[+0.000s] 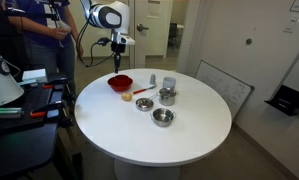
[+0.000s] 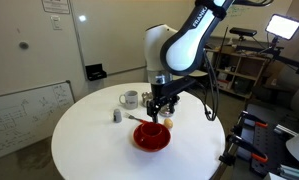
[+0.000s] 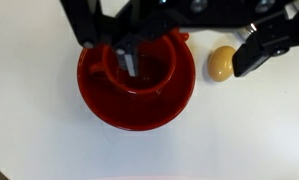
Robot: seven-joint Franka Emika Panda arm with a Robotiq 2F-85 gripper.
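A wide red bowl (image 1: 120,84) sits toward the arm's side of the round white table. Inside it is a smaller red cup-like vessel (image 3: 147,82), seen from above in the wrist view. My gripper is open over the bowl, with one dark finger (image 3: 128,62) above the inner vessel and the other toward a small tan, egg-like object (image 3: 221,64). In exterior view 2 the gripper hangs above the bowl (image 2: 149,148). Nothing appears held. Contact with the vessel cannot be told.
Metal pots stand farther across the table, including a lidded pot (image 1: 167,97) and an open bowl (image 1: 163,117). A red-handled utensil (image 1: 143,89), a small grey shaker (image 2: 117,116) and a pale mug (image 2: 131,99) lie nearby. The near table side is clear.
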